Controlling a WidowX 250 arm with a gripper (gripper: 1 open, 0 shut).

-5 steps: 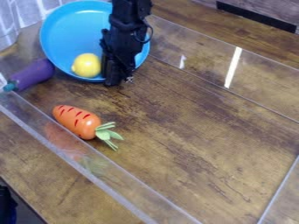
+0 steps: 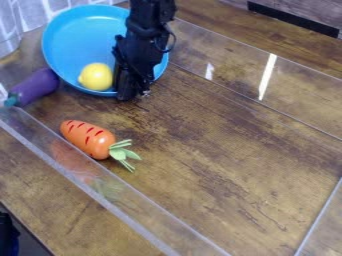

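My black gripper (image 2: 131, 82) reaches down from the top into the right part of a blue plate (image 2: 78, 30), its tip low by the rim just right of a yellow lemon (image 2: 95, 76) lying in the plate. The fingertips are dark and blurred together, so what is between them is hidden. A purple toy eggplant (image 2: 35, 88) lies left of the plate, and an orange toy carrot (image 2: 88, 137) with green leaves lies nearer the front.
Clear plastic strips border the wooden table (image 2: 227, 150) along the left, back and right. The middle and right of the table are free. A white ribbed object sits at the top left corner.
The plate has shifted very slightly left and down, with the gripper at its right side. The carrot and eggplant have not visibly moved.
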